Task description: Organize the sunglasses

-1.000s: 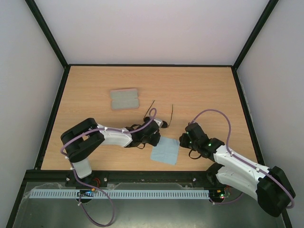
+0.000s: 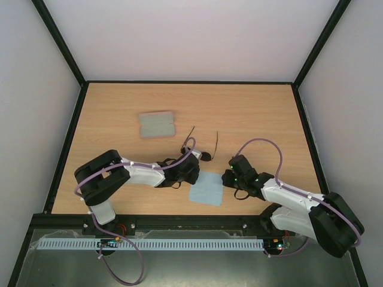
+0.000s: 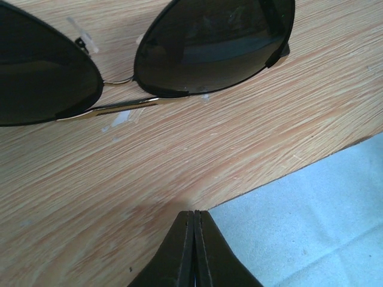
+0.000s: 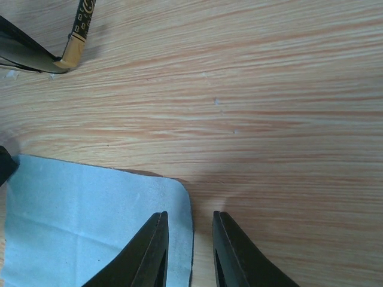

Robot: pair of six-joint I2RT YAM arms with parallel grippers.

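Observation:
Dark aviator sunglasses (image 2: 206, 156) lie lenses toward me with temples stretched out behind, partly hidden by the left arm; in the left wrist view both lenses (image 3: 212, 45) show. A light blue cloth (image 2: 206, 191) lies in front of them. My left gripper is shut, nothing visible between its fingers, at the cloth's corner, below the sunglasses. My right gripper is open over the cloth's right corner (image 4: 173, 200), its fingers either side of that edge.
A grey case (image 2: 157, 124) lies at the back left of the wooden table. The back and right of the table are otherwise clear.
The right arm has shifted slightly left, toward the cloth. The left arm has moved slightly, to the left in the top view. Sunglasses and case are unmoved.

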